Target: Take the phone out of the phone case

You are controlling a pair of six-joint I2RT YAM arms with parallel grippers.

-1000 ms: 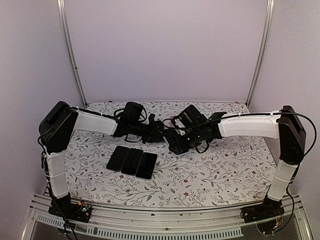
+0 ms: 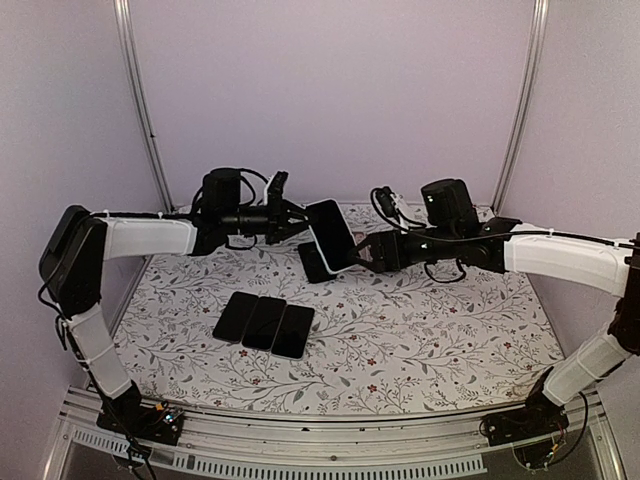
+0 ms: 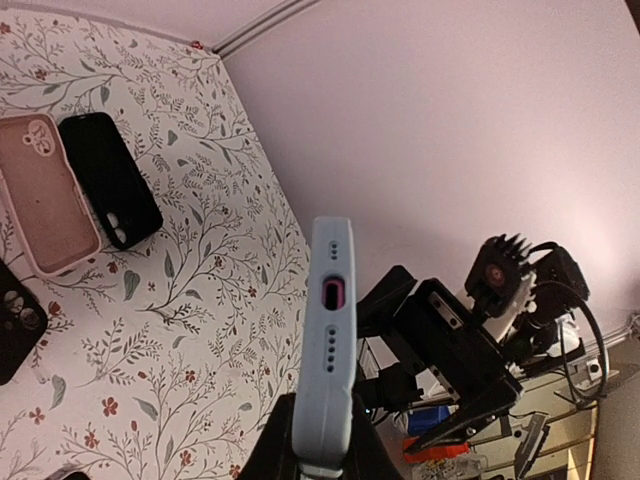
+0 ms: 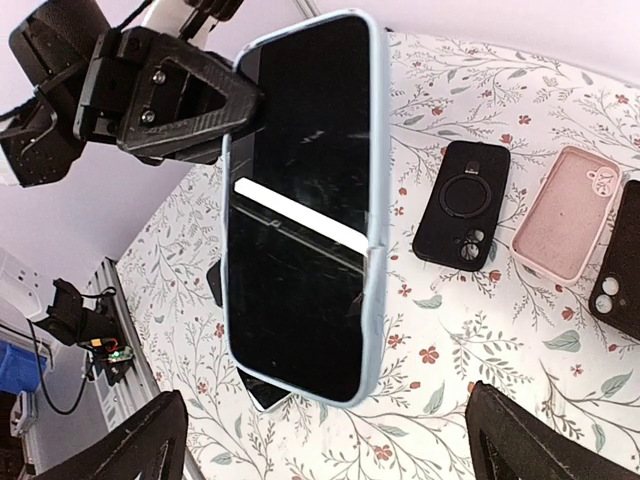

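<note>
A dark-screened phone (image 4: 285, 170) sits inside a pale blue-grey case (image 4: 376, 220), whose rim runs around the screen in the right wrist view. My left gripper (image 2: 300, 217) is shut on one edge of the cased phone and holds it tilted above the table. Seen edge-on in the left wrist view, the case (image 3: 327, 340) shows its side slots. My right gripper stands open, its fingers (image 4: 535, 445) spread wide below the phone's lower end in its own wrist view. Nothing is between them.
A black case with a ring (image 4: 464, 205), a pink case (image 4: 568, 215) and another black case (image 4: 622, 255) lie on the flowered table. Three dark phones (image 2: 264, 322) lie side by side at the front left. Free room lies at the front right.
Both grippers were close together low over the table. Over the last second the left gripper has moved leftward with the cased phone, and the right has moved away to the right.
</note>
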